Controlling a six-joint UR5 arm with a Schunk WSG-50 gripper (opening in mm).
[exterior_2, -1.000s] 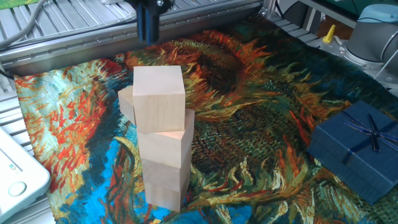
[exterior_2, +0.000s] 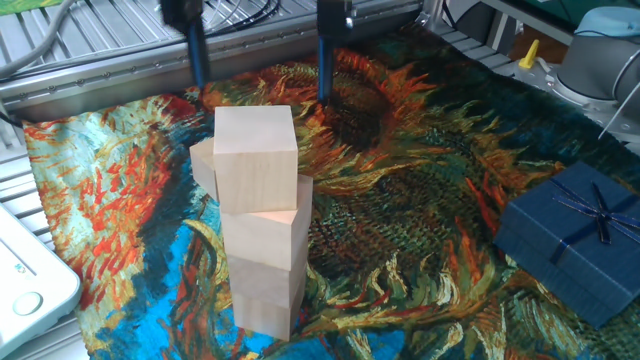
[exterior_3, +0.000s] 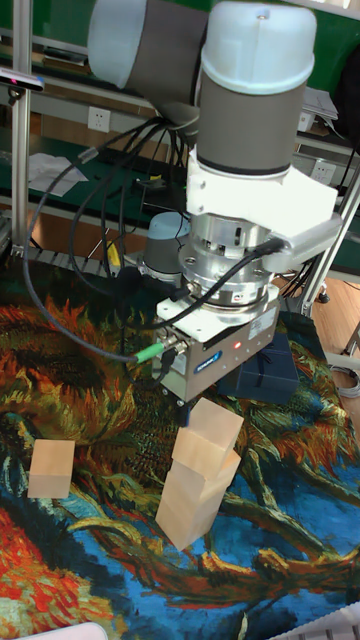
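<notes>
Several pale wooden blocks stand stacked as a tower (exterior_2: 268, 235) in exterior view 2, with the top block (exterior_2: 255, 160) turned slightly against those below. A separate wooden block (exterior_2: 203, 168) peeks out behind the tower's left side. Exterior view 3 shows that block (exterior_3: 51, 469) lying on the cloth, clear of the tower (exterior_3: 197, 480). My gripper (exterior_2: 263, 93) is open, its two fingers far apart above the cloth behind the tower. Nothing shows between them. From exterior view 3 the fingertips are mostly hidden by the tower and the gripper body.
A dark blue gift box (exterior_2: 580, 235) with a ribbon sits at the right. At the left edge lies a white device (exterior_2: 30, 275). The patterned cloth (exterior_2: 400, 220) between tower and box is clear. A metal rail (exterior_2: 120, 75) runs along the back.
The fingers were together one second ago, and have since spread wide open. The gripper has also come lower and slightly to the right. Tower, loose block and box have not moved.
</notes>
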